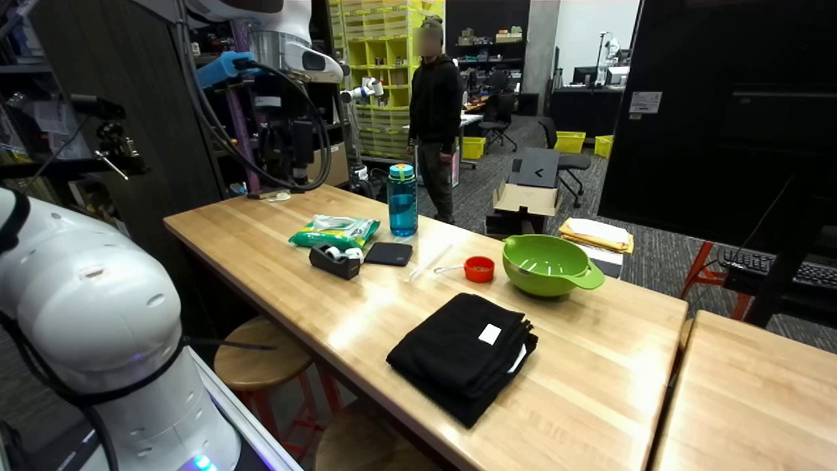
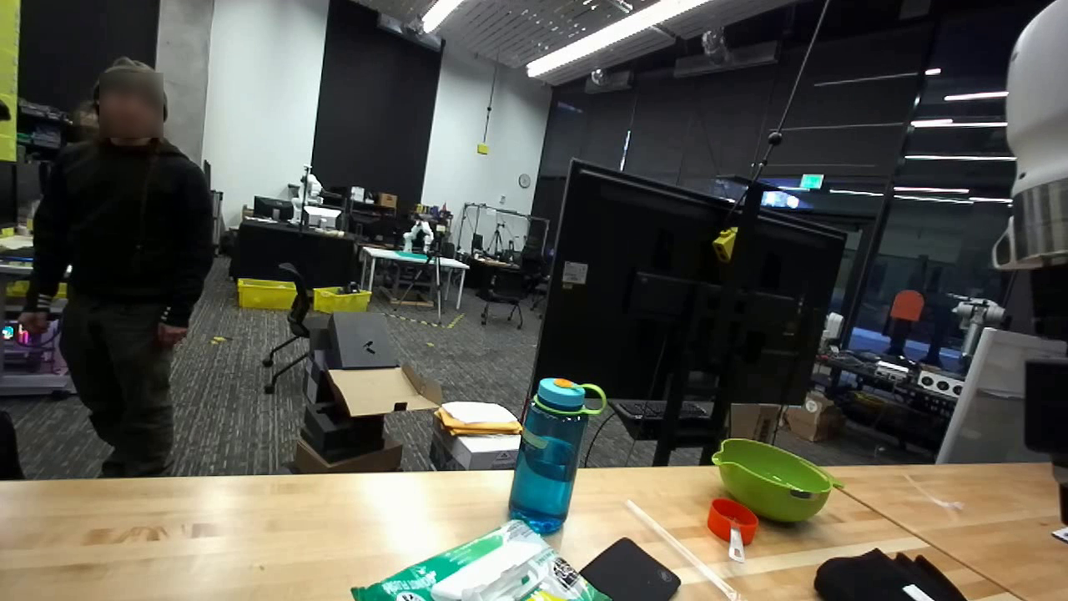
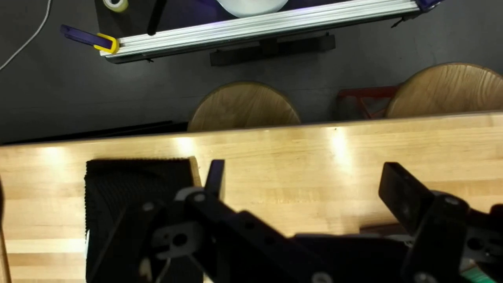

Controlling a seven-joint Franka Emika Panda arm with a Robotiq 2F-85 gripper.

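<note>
High over the front edge of the wooden table hangs my gripper, well above everything on it. Its two dark fingers (image 3: 215,178) stand wide apart in the wrist view, and only bare tabletop shows between their tips. A folded black cloth (image 1: 466,353) lies near the table's front edge. Behind it are a red measuring cup (image 1: 479,269) and a green bowl (image 1: 541,264). Farther left sit a black tape dispenser (image 1: 335,261), a flat black case (image 1: 389,254), a green wipes pack (image 1: 335,231) and an upright blue bottle (image 1: 403,201).
A clear thin strip (image 2: 681,549) lies between the case and the cup. Wooden stools (image 3: 243,107) stand along the near side. Bare wood is free in front of the dispenser. A gap separates a second table (image 1: 761,384) at right. One person (image 1: 436,118) stands beyond the table.
</note>
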